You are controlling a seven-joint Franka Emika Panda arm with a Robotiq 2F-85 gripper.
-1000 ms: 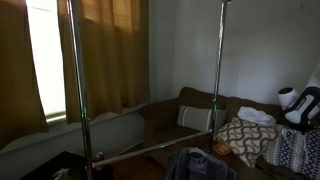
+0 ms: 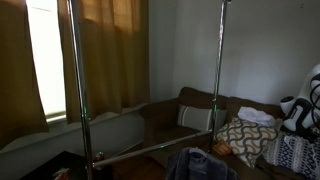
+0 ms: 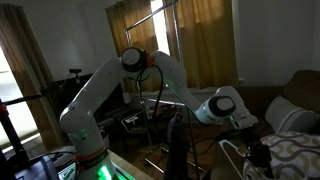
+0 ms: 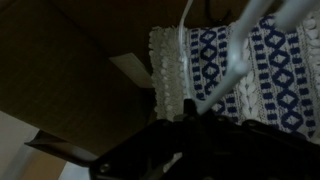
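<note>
My gripper is shut on a white hanger-like piece, which reaches up and right across the wrist view. Its pale arms are blurred close to the camera, so its full shape cannot be told. Behind it lies a blue-and-white patterned cushion. In exterior view 2, the gripper hangs low at the right, in front of the sofa cushions; the dark picture hides its fingers. Exterior view 1 shows only part of the white arm at the right edge, above the patterned cushion.
A metal garment rack stands before the sofa, with a dark garment low between its posts. Pillows and a white cloth lie on the sofa. Yellow curtains hang behind.
At the right edge of exterior view 1, the arm has shifted slightly, with more of it in view now. The rack, garment and pillows look unmoved.
</note>
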